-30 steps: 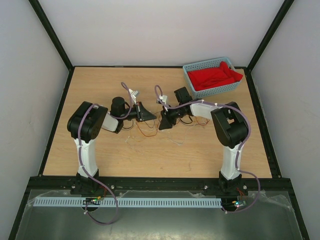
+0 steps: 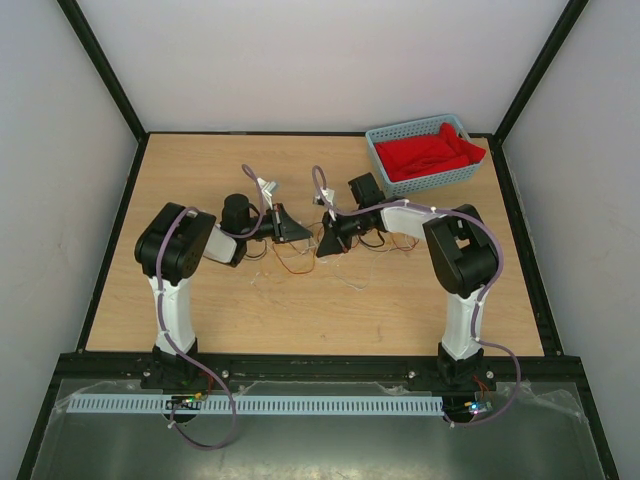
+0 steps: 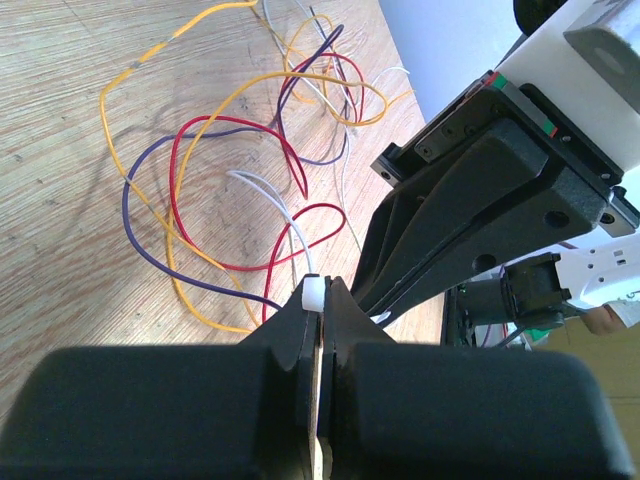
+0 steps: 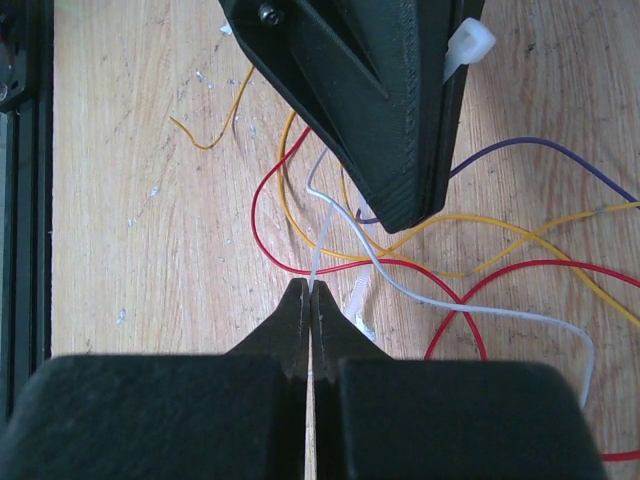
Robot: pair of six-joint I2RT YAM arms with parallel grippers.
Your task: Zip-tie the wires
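Observation:
Tangled red, blue, yellow and white wires [image 3: 163, 255] lie loose on the wooden table. My left gripper is shut on a zip tie, whose white head [image 3: 313, 292] stands up between its fingertips, just above the wires. My right gripper is shut right beside it, with a thin white strand at its fingertips; whether it grips the strand is hard to tell. In the right wrist view the zip tie's head [image 4: 466, 42] shows past the left gripper's dark finger [image 4: 390, 160].
A blue basket [image 2: 394, 186] with red cloth stands at the back right. The table's front and left areas [image 2: 260, 320] are mostly bare. The two arms meet closely at the middle.
In the top view my right gripper has shifted very slightly. The left arm has not visibly moved.

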